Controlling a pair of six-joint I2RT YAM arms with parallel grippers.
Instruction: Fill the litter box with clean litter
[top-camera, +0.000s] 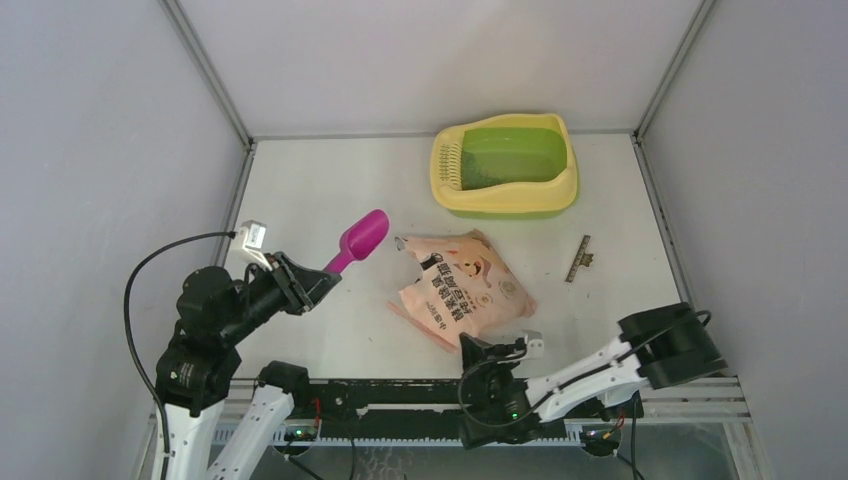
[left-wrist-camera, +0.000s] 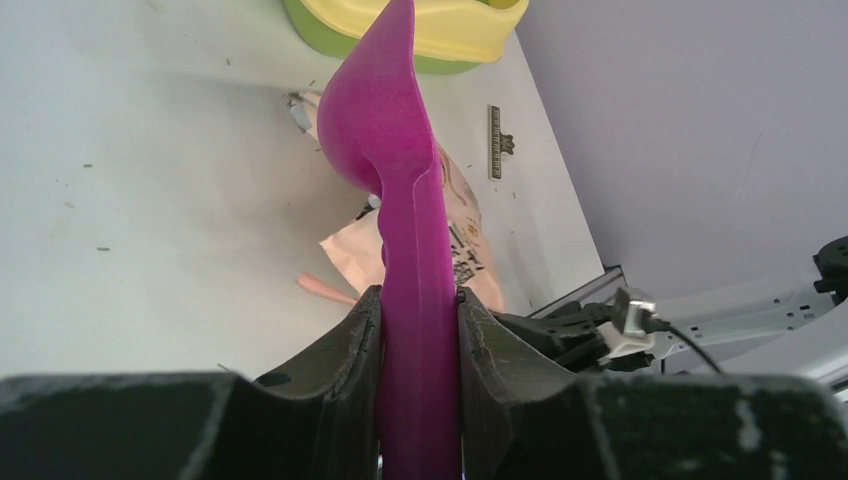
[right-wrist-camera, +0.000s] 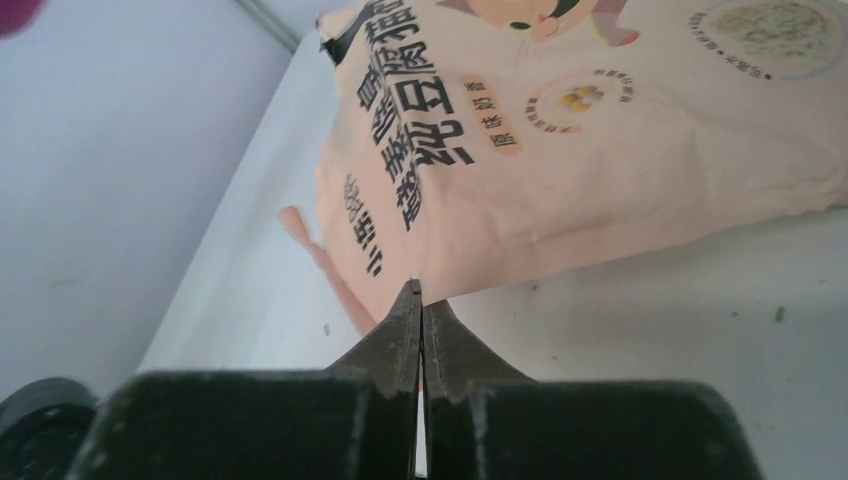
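A magenta scoop (top-camera: 364, 236) points up and to the right, its handle clamped in my left gripper (top-camera: 327, 279). In the left wrist view the scoop (left-wrist-camera: 385, 110) rises between the two black fingers. The pink litter bag (top-camera: 470, 285), printed with dark lettering, lies on the table. My right gripper is shut, its tips meeting the bag's near edge; whether any film is pinched there I cannot tell. Behind the bag stands the litter box (top-camera: 505, 205), yellow-rimmed and green inside; green grains show at the left of its floor.
A dark clip (top-camera: 578, 258) lies right of the bag. Small specks dot the white table (top-camera: 300, 190), which is clear on its left side. Grey walls (top-camera: 760, 150) close in the sides and back.
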